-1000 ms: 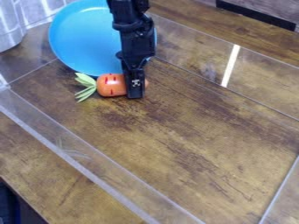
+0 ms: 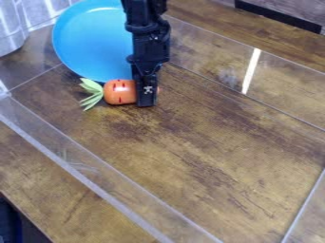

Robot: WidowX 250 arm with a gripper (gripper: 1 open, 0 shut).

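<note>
An orange toy carrot (image 2: 121,92) with pale green leaves lies on the wooden table, just in front of a blue round plate (image 2: 76,43). My black gripper (image 2: 140,93) reaches down from the top over the carrot's right end, low by the tabletop. Its fingers partly hide the carrot, and I cannot make out whether they are closed on it.
Bare wooden table (image 2: 203,152) fills the right and front. A pale translucent object (image 2: 15,24) stands at the top left corner. A dark edge runs along the top right.
The carrot has shifted very slightly to the left, and the upper part of my gripper slightly to the right; otherwise little differs.
</note>
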